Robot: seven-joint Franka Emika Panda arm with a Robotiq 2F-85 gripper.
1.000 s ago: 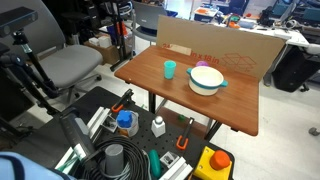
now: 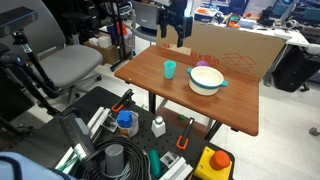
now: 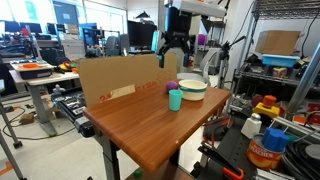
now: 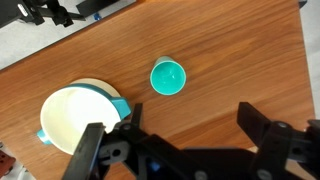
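A teal cup (image 2: 169, 70) stands upright on the wooden table (image 2: 145, 75). To its right in exterior view 1 is a white pot (image 2: 205, 82) with teal handles, looking empty in the wrist view. A purple object (image 2: 203, 63) sits behind the pot, partly hidden by it. My gripper (image 2: 174, 39) hangs open well above the table, with nothing between its fingers. From the wrist, the cup (image 4: 168, 77) shows beyond the gap between the fingertips, and the pot (image 4: 78, 118) lies to the left, partly covered by one finger.
A cardboard panel (image 2: 225, 48) stands along the table's back edge. In front of the table, a cluttered dark surface carries a white bottle (image 2: 158, 127), cables and an orange-and-yellow object (image 2: 213, 163). The table's front right part is bare.
My arm and open gripper have come into exterior view 1 from the top, above the table's far side. The cup, pot and purple object have not moved.
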